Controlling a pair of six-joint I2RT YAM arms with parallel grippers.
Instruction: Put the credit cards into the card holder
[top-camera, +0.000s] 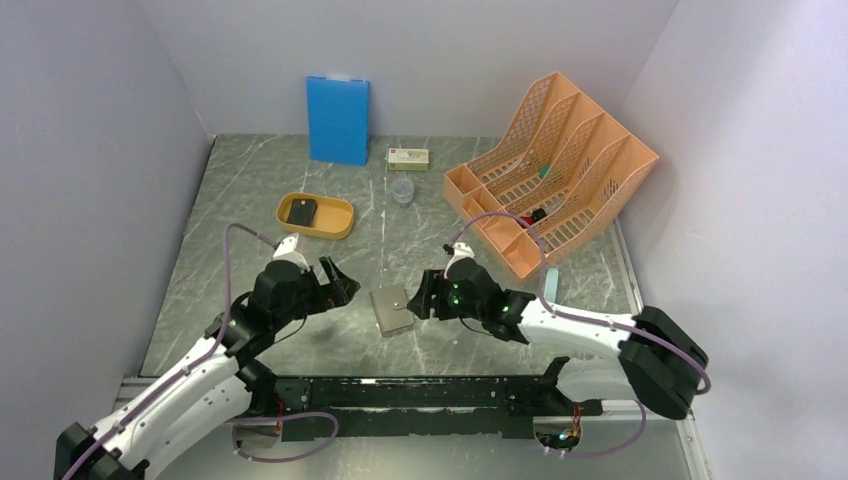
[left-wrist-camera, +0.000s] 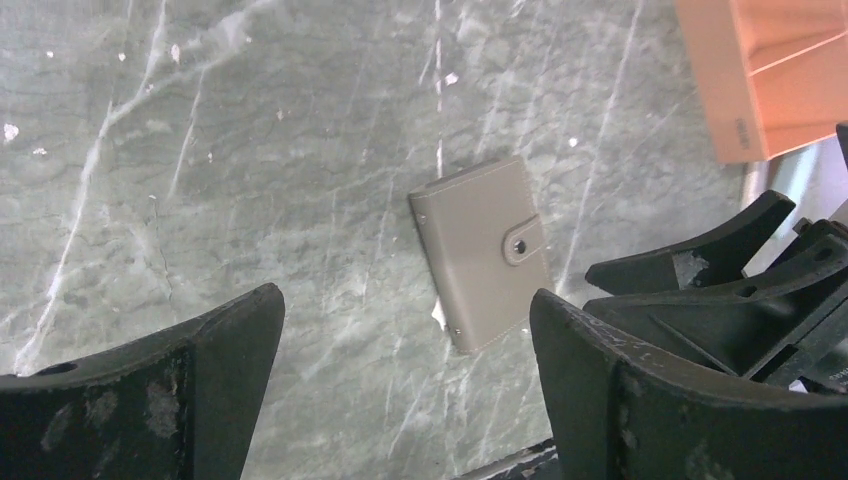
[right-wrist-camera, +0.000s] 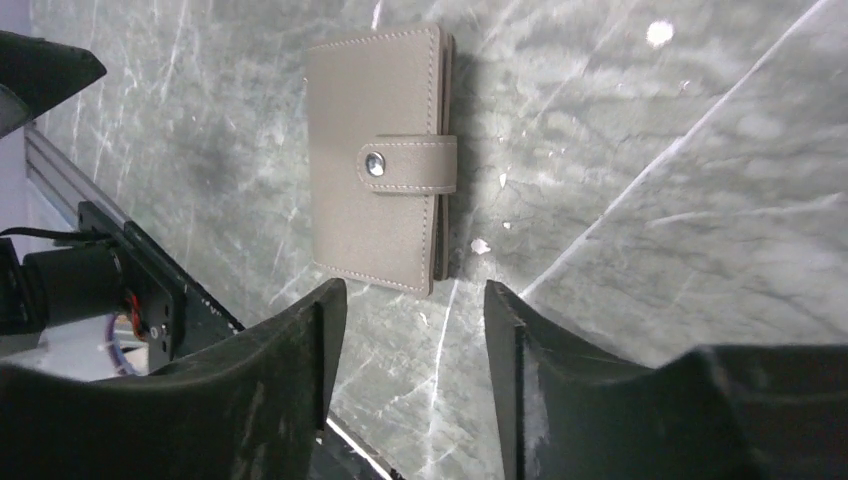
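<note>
A closed taupe card holder (top-camera: 391, 311) with a snap strap lies flat on the table between my two grippers. Its strap (right-wrist-camera: 415, 165) is fastened across one long edge in the right wrist view. My left gripper (top-camera: 345, 275) stands open to the left of the holder, empty. In the left wrist view the holder (left-wrist-camera: 480, 245) lies clear of the left fingers (left-wrist-camera: 235, 350). My right gripper (top-camera: 425, 296) is open just right of the holder, with bare table between its fingers. I can make out no loose credit cards.
A yellow tray (top-camera: 345, 221) with a dark wallet (top-camera: 302, 212) stands behind my left arm. Further back are a clear cup (top-camera: 402, 191), a small box (top-camera: 408, 160) and a blue folder (top-camera: 338, 120). An orange rack (top-camera: 560, 175) fills the back right.
</note>
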